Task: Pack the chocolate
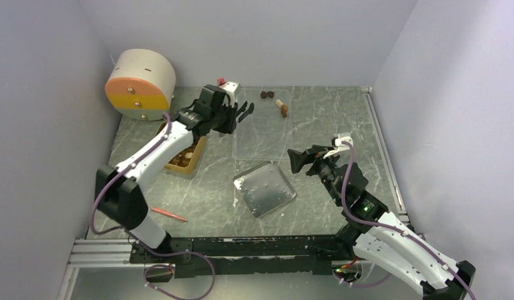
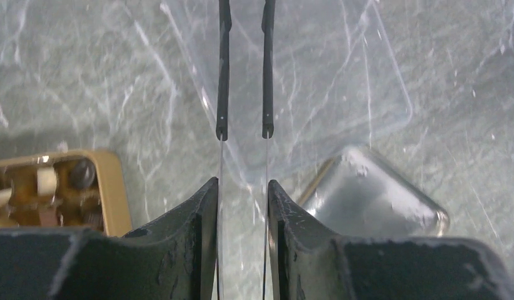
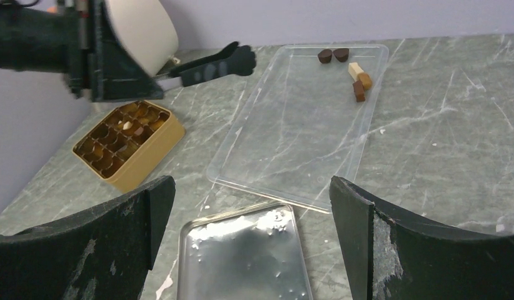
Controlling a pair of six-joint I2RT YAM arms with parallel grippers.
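My left gripper (image 1: 232,119) is shut on black-tipped tongs (image 2: 224,94), whose tips hang over the left part of a clear tray (image 1: 261,140); nothing shows between the tips. At the tray's back lie two dark chocolates (image 3: 324,55) and, to their right, a pale piece (image 3: 354,70) with brown pieces (image 3: 359,92). A tan box (image 3: 156,145) with a compartmented insert holding chocolates stands left of the tray, partly behind the left arm in the top view. My right gripper (image 1: 304,159) stands open, right of the metal tray, with nothing between its fingers.
A metal tray (image 1: 264,189) lies at the front middle. A striped drum-shaped cabinet (image 1: 142,75) stands back left, and a reddish stick (image 1: 168,214) lies front left. The table's right side is clear. Walls surround the back and sides.
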